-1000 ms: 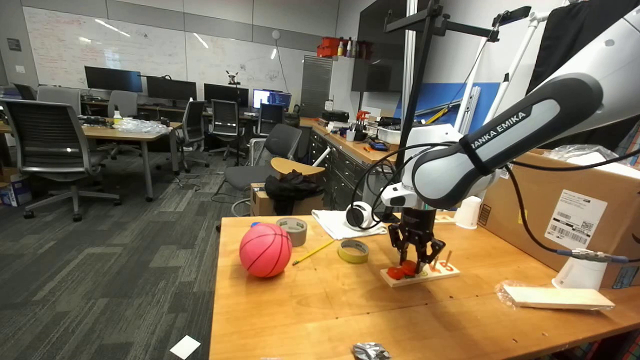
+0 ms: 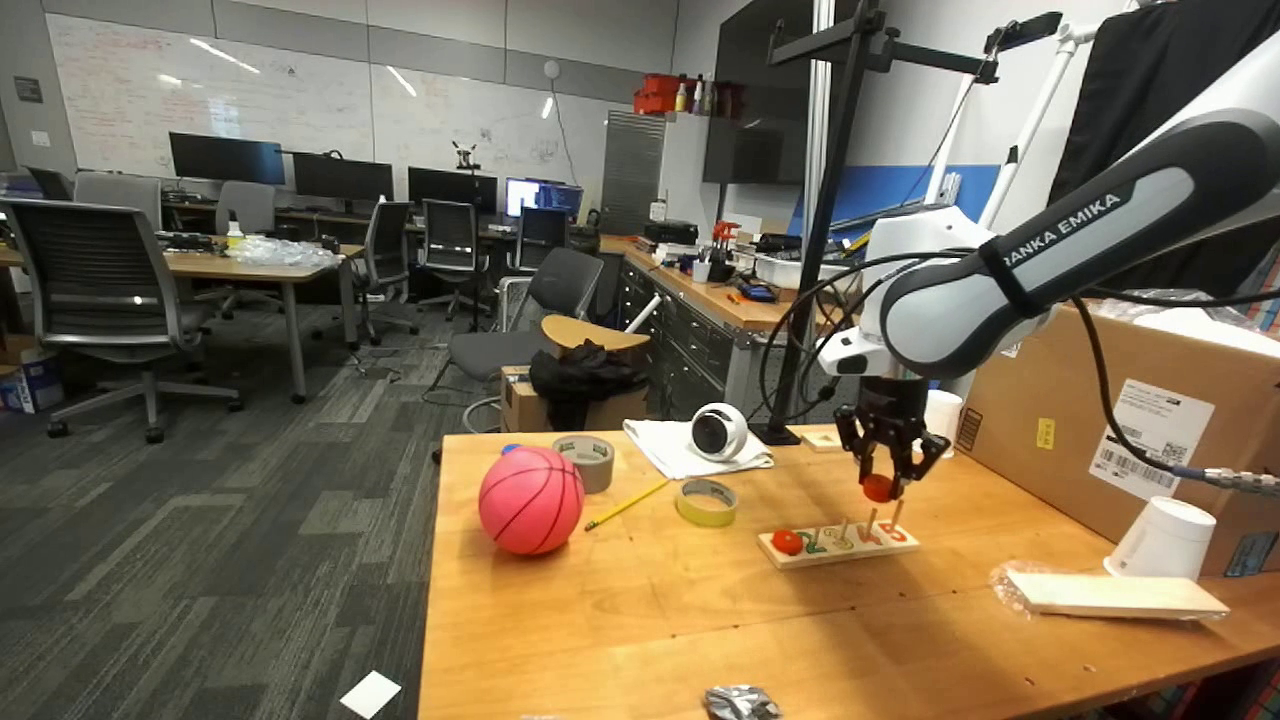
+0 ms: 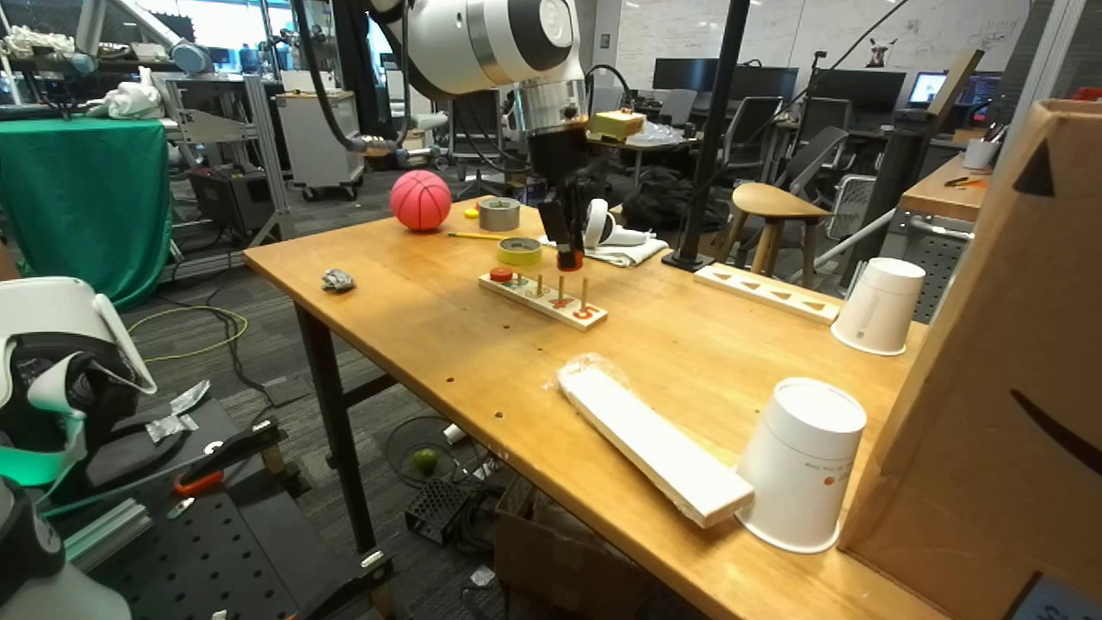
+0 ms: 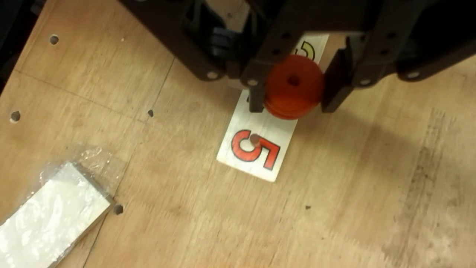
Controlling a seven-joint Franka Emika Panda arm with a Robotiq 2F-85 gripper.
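Observation:
A narrow wooden board (image 2: 842,547) with numbered pegs lies on the table. One red disc (image 2: 787,541) sits at its "1" end, while the pegs toward the "5" end stand bare. Above the board my gripper is shut on another red disc (image 4: 294,87), whose centre hole shows in the wrist view. The held disc appears stacked or thick along its lower edge. Past it, the peg (image 4: 254,140) at the red "5" is clear. In the second exterior view the held disc (image 3: 570,263) hangs just behind the board, partly covered by the fingers.
A wrapped wooden block (image 3: 653,438) and a white cup (image 3: 806,463) stand near the cardboard box (image 3: 992,341). Yellow tape (image 2: 707,503), a pink ball (image 2: 531,500) and a white headset (image 2: 719,432) are on the other side. The table front is mostly clear.
My gripper has risen from near the "2" peg and moved right toward the "5" end, carrying the red disc. The other disc stays on the board.

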